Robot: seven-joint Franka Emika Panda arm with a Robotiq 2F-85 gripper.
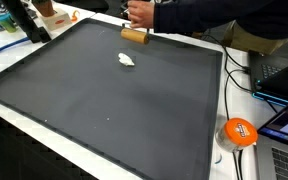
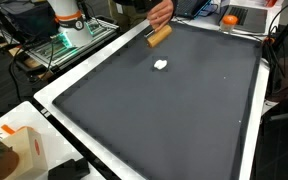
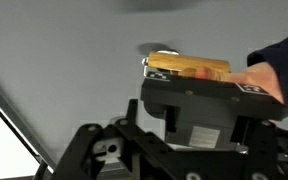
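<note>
In the wrist view my gripper faces a dark bar-shaped piece with a wooden strip [image 3: 189, 64] along its far side. Black fingers [image 3: 134, 118] stand apart on either side of a grey-faced block, close to the dark piece; whether they press on anything is unclear. A person's hand [image 3: 262, 77] is at the right end of the wooden piece. Exterior view 2 has that hand [image 2: 161, 12] over the wooden piece [image 2: 159, 36] near the table's far edge. A small white object [image 1: 126, 59] lies on the dark tabletop [image 1: 114, 100] just in front of it.
An orange-lidded container [image 1: 237, 134] stands at the right edge beside a laptop [image 1: 279, 160]. Cables [image 1: 231, 70] run along that side. Most of the tabletop is bare.
</note>
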